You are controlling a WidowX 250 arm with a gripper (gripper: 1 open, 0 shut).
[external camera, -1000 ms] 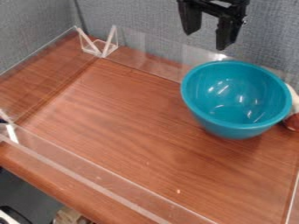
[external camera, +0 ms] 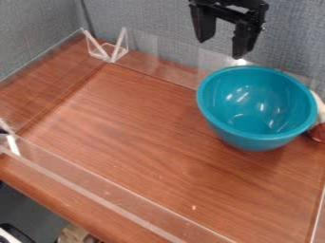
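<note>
My black gripper hangs at the top of the camera view, open, with its two fingers pointing down and nothing between them. It is above and behind a large teal bowl, which sits at the right side of the wooden table. The bowl looks empty. A reddish and pale object is partly hidden behind the bowl's right side.
A clear plastic bracket stands at the back left. Low clear panels line the table's edges, with grey padded walls at the back and left. The left and middle of the table are clear.
My gripper has shifted slightly left and down over the last second. The bowl and table are unchanged.
</note>
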